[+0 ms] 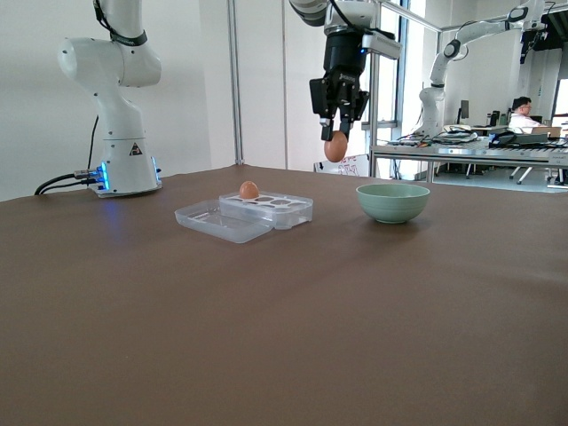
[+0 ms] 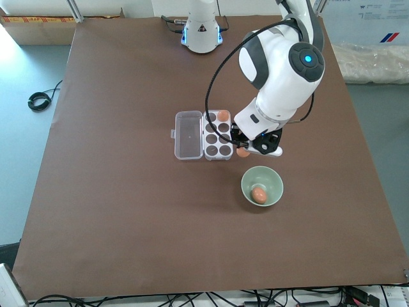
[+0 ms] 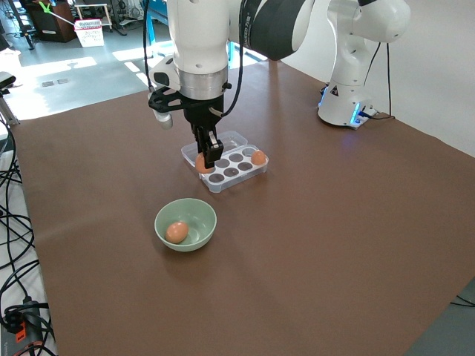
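Note:
My gripper (image 1: 335, 133) is shut on a brown egg (image 1: 335, 148), held in the air above the table, well higher than the carton. The open clear egg carton (image 2: 218, 137) has its lid (image 2: 188, 134) folded out, with one egg (image 3: 258, 158) in a cell and the other visible cells empty. A pale green bowl (image 3: 185, 213) stands apart from the carton, holding one egg (image 2: 259, 195). In the left view the arm hides the fingertips.
My white robot arm (image 1: 124, 151) stands at the far side of the brown table (image 2: 160, 224). Cables lie off the table edge. The table around bowl and carton is clear.

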